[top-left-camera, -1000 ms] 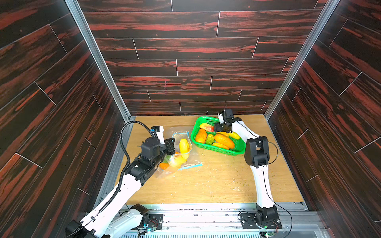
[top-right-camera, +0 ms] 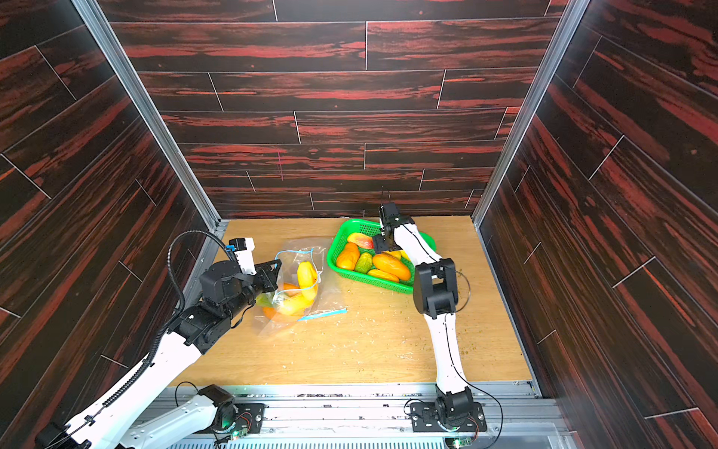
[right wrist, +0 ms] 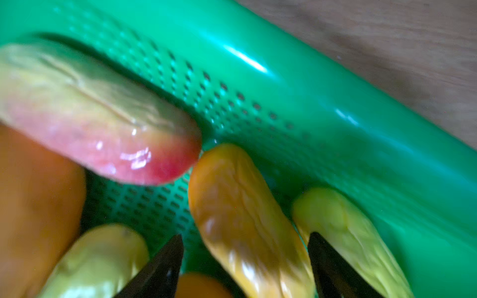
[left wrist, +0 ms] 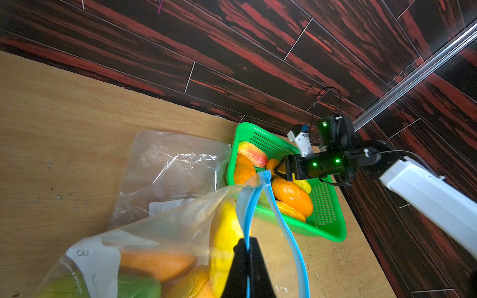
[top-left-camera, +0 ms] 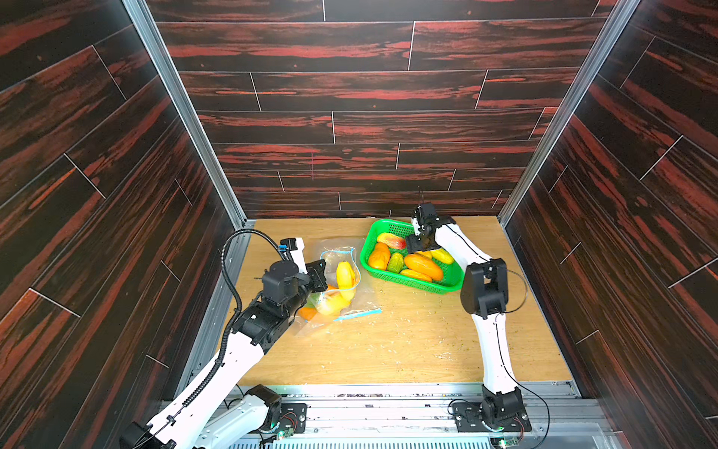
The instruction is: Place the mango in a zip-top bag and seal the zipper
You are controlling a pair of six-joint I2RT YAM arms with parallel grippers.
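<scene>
In the left wrist view a clear zip top bag [left wrist: 193,213] hangs open, its mouth edged by a blue zipper strip [left wrist: 293,248]. My left gripper is shut on that edge. Several fruits sit inside, including a yellow mango [left wrist: 223,238] near the mouth. Over the green basket [top-left-camera: 407,284], my right gripper stands open with its fingers [right wrist: 166,260] either side of an orange-yellow mango [right wrist: 233,198]. That mango lies on the basket floor; whether the fingers touch it I cannot tell.
A red-and-yellow mango [right wrist: 119,124] and a greenish one [right wrist: 347,233] lie close by in the basket. Another flat clear bag [left wrist: 169,168] rests on the table behind the held one. The table's front middle [top-left-camera: 426,336] is clear.
My right gripper has shifted slightly over the basket, staying above the fruit. The left arm has edged a little to the left, still at the bag's mouth.
</scene>
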